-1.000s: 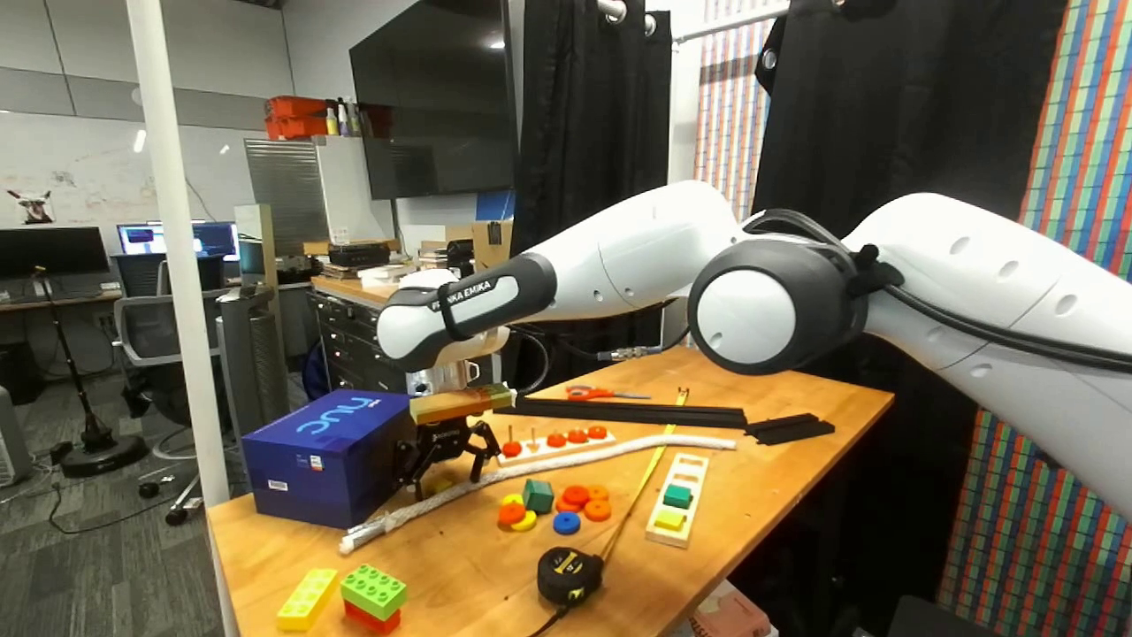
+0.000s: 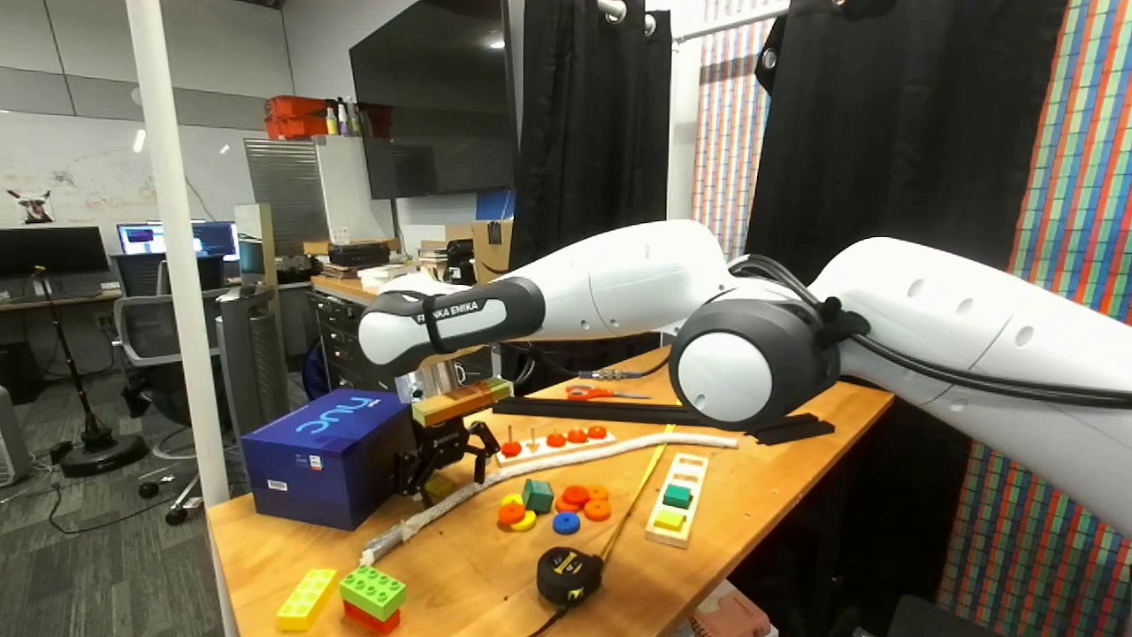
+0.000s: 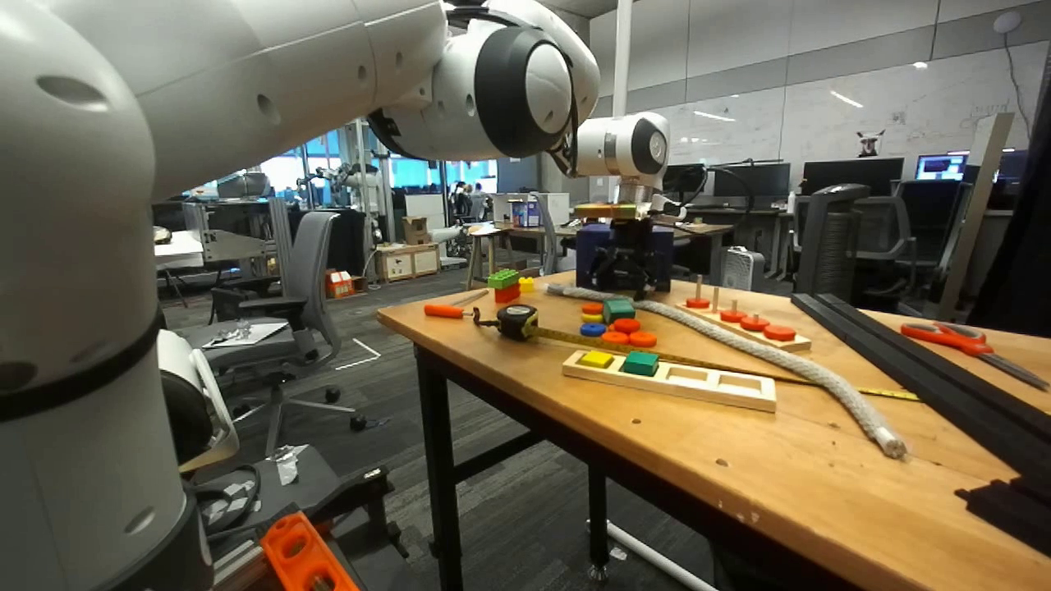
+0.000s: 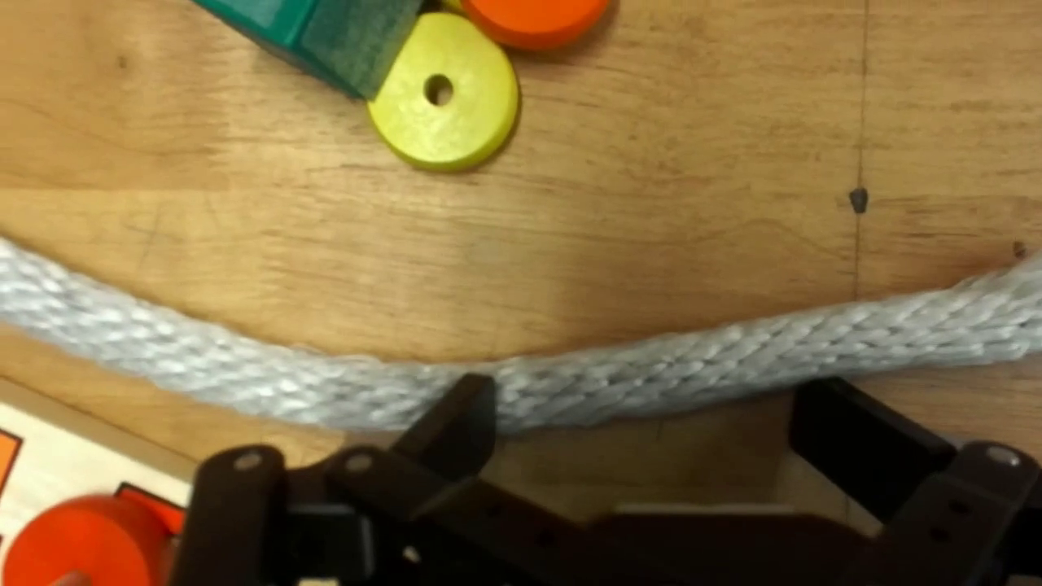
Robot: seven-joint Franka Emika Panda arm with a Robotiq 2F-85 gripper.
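Observation:
A thick white braided rope runs in a curve across the wooden table; it also crosses the wrist view, where the rope bends gently. My gripper is open, its black fingers wide apart and pointing down at the table. The left fingertip overlaps the rope's edge and the right one lies along its lower side; whether they touch it is hard to tell. Only bare tabletop and a stretch of rope show between them. In the first exterior view the gripper is beside the blue box.
A green block and several coloured rings lie in front of the rope. Behind it stands a peg board with red rings. A tape measure, a shape tray and black bars are also on the table.
The arm has moved lower and slightly left in the first exterior view. The rope's near end has shifted right and toward the front, and its bend near the gripper looks stronger.

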